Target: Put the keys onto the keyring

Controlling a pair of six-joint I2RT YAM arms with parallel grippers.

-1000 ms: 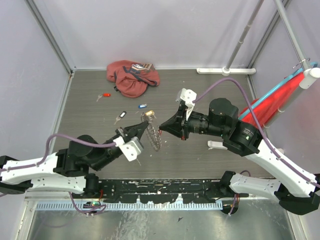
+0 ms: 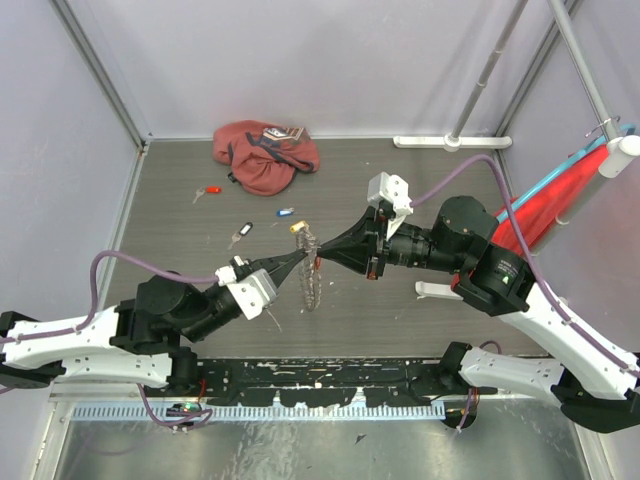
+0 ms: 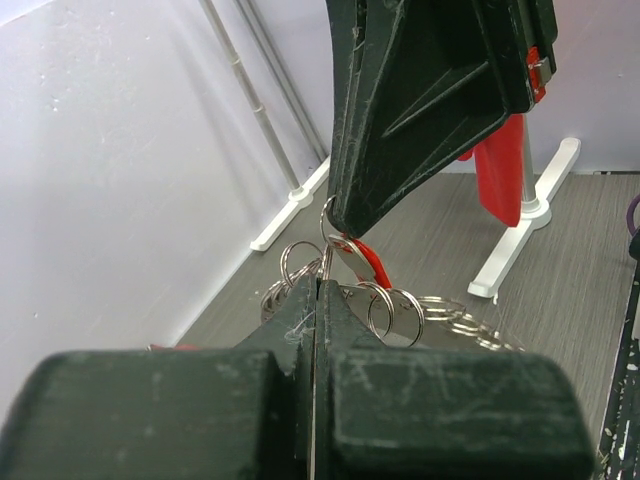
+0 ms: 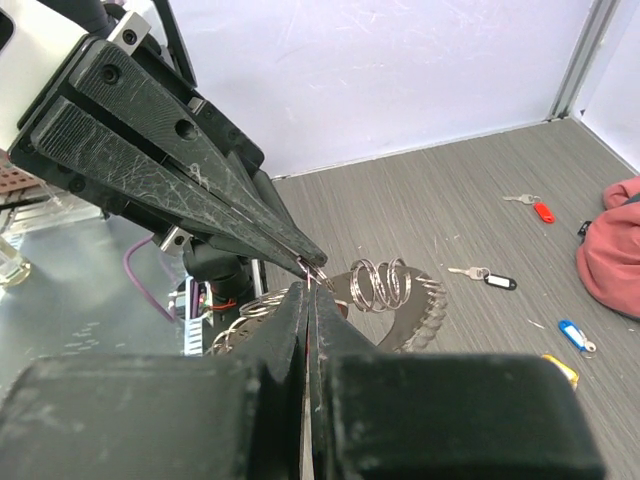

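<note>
The keyring, a long silvery wire coil (image 2: 310,288), hangs in the middle of the top view from my left gripper (image 2: 304,253). In the left wrist view, that gripper is shut on the coil's wire, with loops (image 3: 378,308) on both sides. Right beside it is my right gripper (image 2: 320,253), shut, with a red tag (image 3: 372,262) showing at its fingertip (image 3: 348,218). A thin ring stands at that fingertip, close to the coil. In the right wrist view, the two grippers' tips almost meet; whether the ring and coil are linked cannot be made out.
A key with a red tag (image 2: 212,189), one with a black tag (image 2: 246,228), a blue tag (image 2: 285,212) and a yellow tag (image 2: 298,227) lie on the grey floor. A red cloth bag (image 2: 262,160) rests at the back. White stand feet (image 2: 450,142) are on the right.
My left gripper has moved slightly right with the coil, closing the gap to the right gripper's tip. The right wrist has shifted a little to the right and turned, its tip staying nearly in place.
</note>
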